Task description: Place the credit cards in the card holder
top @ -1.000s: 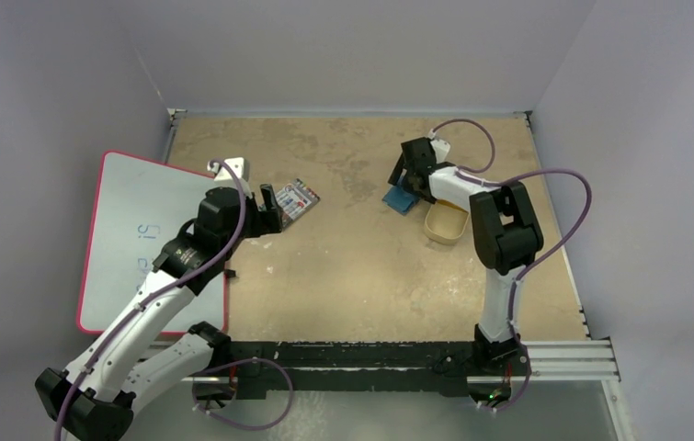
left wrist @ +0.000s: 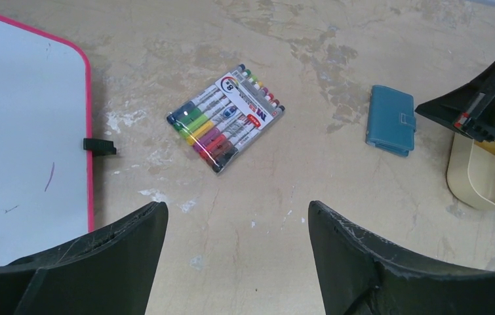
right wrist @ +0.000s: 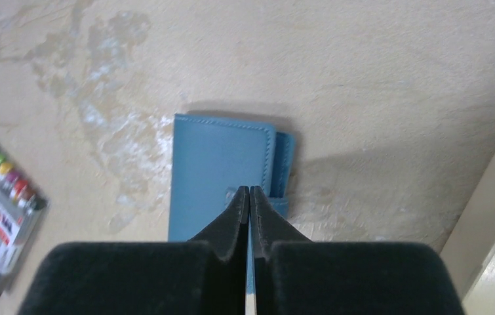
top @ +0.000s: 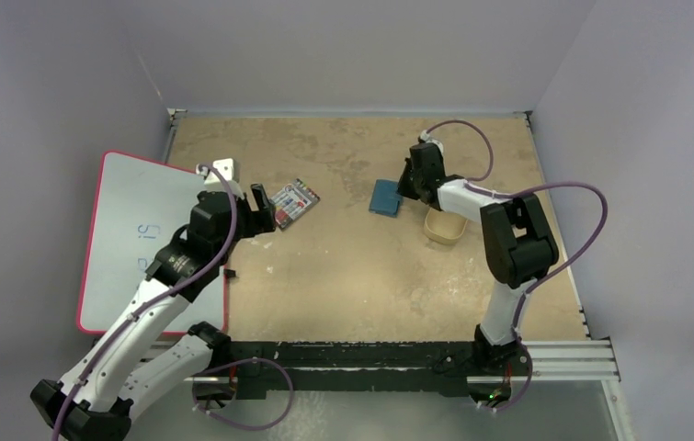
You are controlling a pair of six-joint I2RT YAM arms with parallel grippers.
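The blue card holder lies closed on the table, right of centre, its strap on its right side. My right gripper is shut with nothing seen between its fingertips, poised at the holder's right side; in the right wrist view it hides the lower part of the holder. Whether the tips touch it I cannot tell. Over on the left, my left gripper holds its fingers well apart, with only bare table between them. No loose credit card shows in any view.
Just right of the holder stands a cream bin, partly under the right arm, with something orange-brown inside. A pack of coloured markers and a whiteboard lie to the left. The table's middle and front are clear.
The card holder has shifted a little left and turned straighter, coming out from under the right gripper. That gripper has turned and moved slightly right. Its fingers have closed at the card holder's right side without catching hold of it. My left arm has drifted slightly left.
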